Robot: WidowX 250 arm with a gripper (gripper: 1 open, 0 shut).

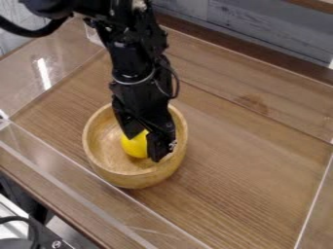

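Note:
A black robot arm reaches down from the top of the camera view, its gripper (146, 138) open inside a light wooden bowl (117, 169) at the lower centre-left. A yellow object (134, 146) lies in the bowl between or just behind the gripper's fingers, partly hidden by them. Whether the fingers touch it I cannot tell.
The wooden table (250, 156) is bare to the right of the bowl. A pale wall runs along the back. A clear edge strip runs along the left, with dark cables and other items beyond it at the lower left.

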